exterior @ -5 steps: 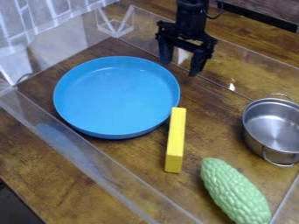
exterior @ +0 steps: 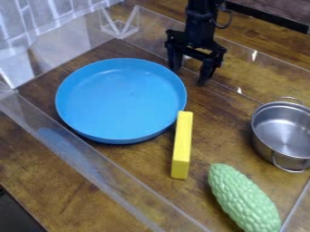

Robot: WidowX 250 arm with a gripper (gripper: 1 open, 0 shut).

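The black gripper [exterior: 194, 58] hangs at the top centre, low behind the blue plate, close to the clear tray wall; whether it is open or shut is hard to tell. A blue plate [exterior: 120, 99] fills the left middle. A yellow block [exterior: 183, 144] stands to its lower right. A green bumpy vegetable toy [exterior: 242, 198] lies at the bottom right, and a steel pot [exterior: 278, 136] sits at the right edge.
Clear plastic walls surround the wooden work surface [exterior: 230, 109]. The wood between plate and pot is bare, as is the area at the lower left. A tiled wall [exterior: 36, 27] is at the back left.
The gripper has shifted slightly at the back, and the pale patch visible between its fingers earlier is now less visible. The objects on the surface have not moved.
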